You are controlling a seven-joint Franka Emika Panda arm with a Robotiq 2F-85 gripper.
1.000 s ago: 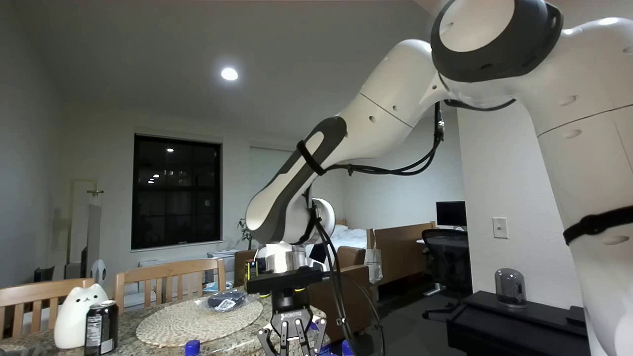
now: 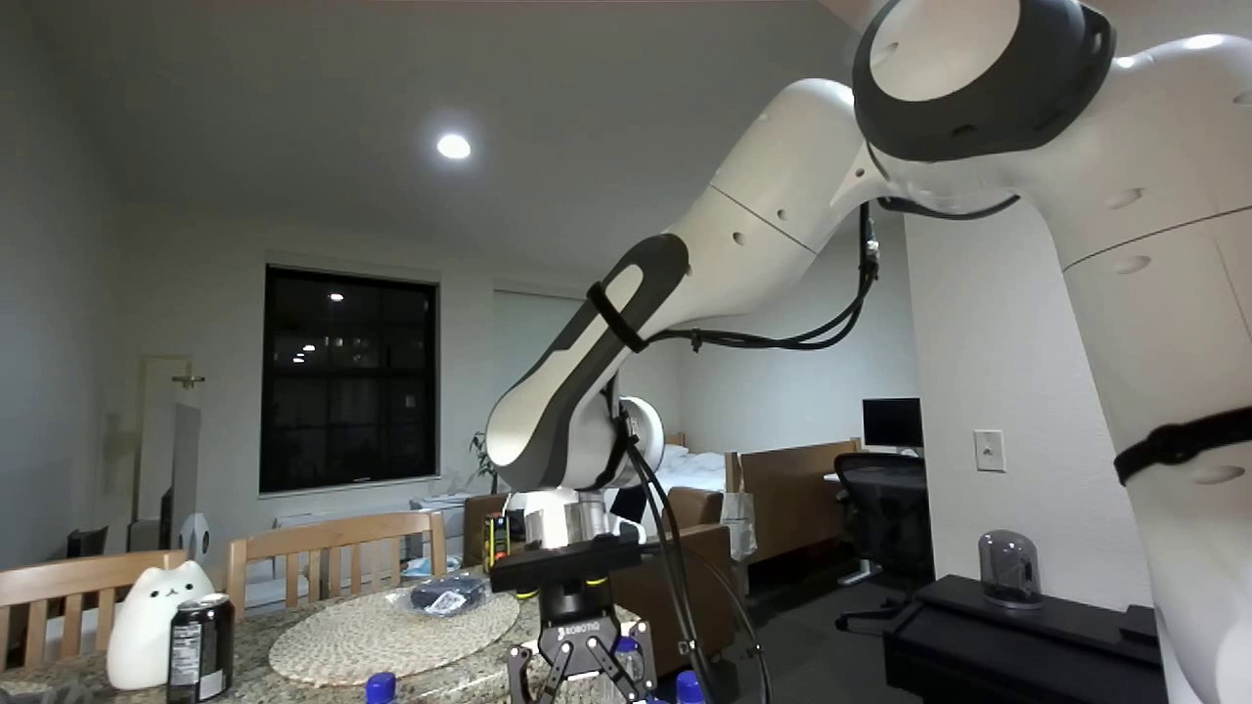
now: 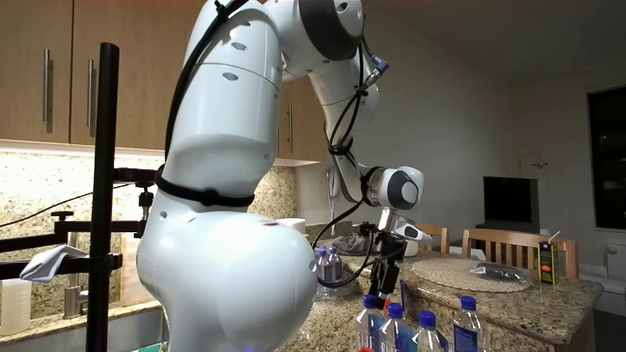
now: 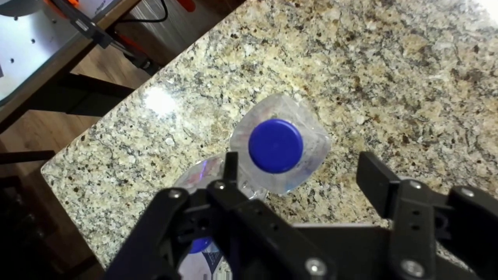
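Observation:
Below my gripper in the wrist view stands a clear bottle with a blue cap [image 4: 275,145]. The fingers are part open, and the cap lies in the span between the fingertips, nearer the left one. A gap shows on the right between the bottle and the right finger. Part of a second bottle [image 4: 200,173] shows behind the left finger, mostly hidden. In exterior view 2 several blue-capped water bottles [image 3: 467,328] stand in the foreground, and the gripper is plainly visible just above and behind them.
A granite counter [image 4: 411,93] surrounds the bottle, its edge at left. More bottles [image 3: 328,264] stand farther back. The higher granite table holds a round woven mat [image 2: 317,645] with a bagged item, a black can [image 2: 200,649], a white cat figure [image 2: 151,628] and a drink carton [image 3: 547,263].
My gripper has opened wider in exterior view 1. A bottle cap shows more clearly beside it. The can, cat figure and mat stay put.

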